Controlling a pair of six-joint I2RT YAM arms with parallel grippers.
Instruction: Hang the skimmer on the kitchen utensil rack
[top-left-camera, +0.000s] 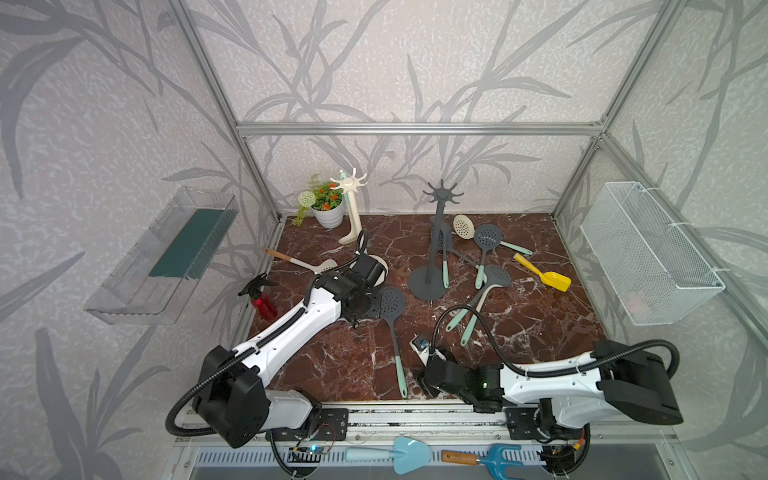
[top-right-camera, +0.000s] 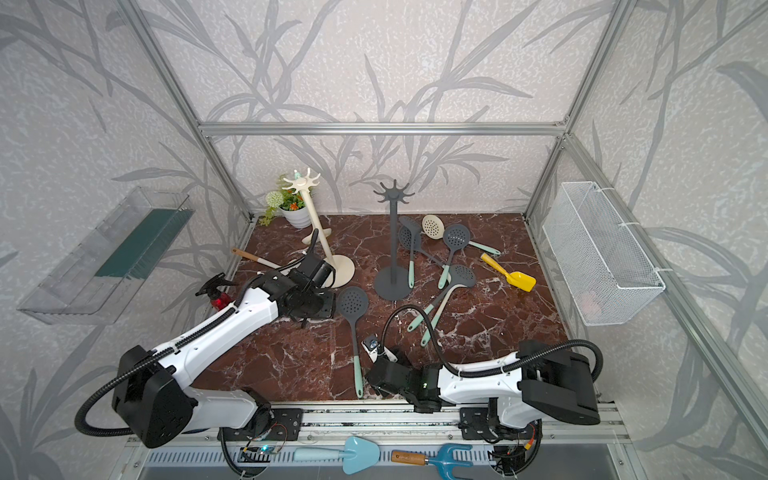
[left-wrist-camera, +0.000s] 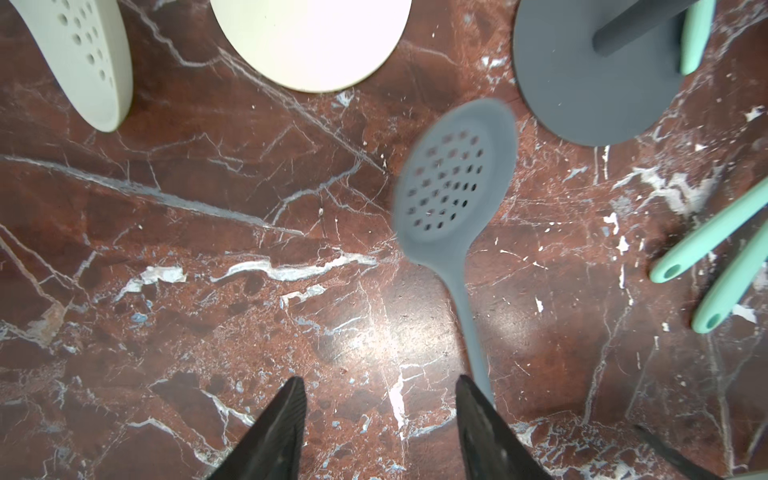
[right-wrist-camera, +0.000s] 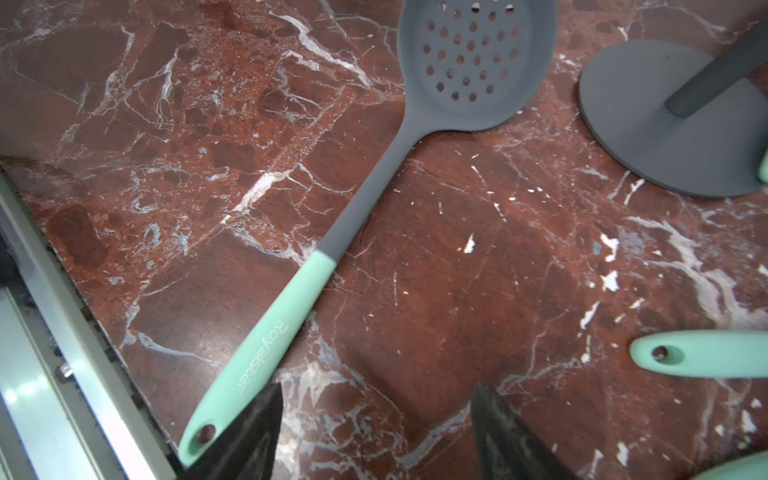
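A dark grey skimmer (top-left-camera: 393, 305) with a mint handle (right-wrist-camera: 276, 340) lies on the marble table, its holed head (left-wrist-camera: 456, 180) toward the back. My left gripper stands open left of that head, nothing between its fingers. Also open and empty, my right gripper hangs low just right of the mint handle. Behind the skimmer rise two hook racks: a dark grey rack (top-left-camera: 441, 194) and a cream rack (top-right-camera: 303, 183), the cream one partly hidden by my left arm in the top left view.
Several dark skimmers and spatulas crowd around and right of the grey rack. A cream skimmer (left-wrist-camera: 92, 52) lies at the left, near a red spray bottle (top-left-camera: 260, 300). At the right is a yellow scoop (top-left-camera: 553, 280). Wire baskets hang on both side walls.
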